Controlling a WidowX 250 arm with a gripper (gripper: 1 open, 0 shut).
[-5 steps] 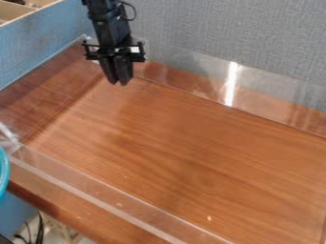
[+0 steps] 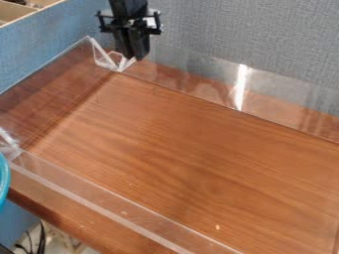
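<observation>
My black gripper (image 2: 131, 40) hangs at the top left of the camera view, over the back left corner of the wooden surface (image 2: 185, 154). A pale, translucent panel corner with white edges shows just below and left of it.
A turquoise round object (image 2: 4, 179) is cut off at the left edge. Clear panels border the wood, with a grey back wall and a blue left side. An open wooden box (image 2: 14, 10) sits at the top left. The middle of the surface is clear.
My gripper has risen and moved slightly right. The pale item, mostly hidden behind it earlier, now shows below it.
</observation>
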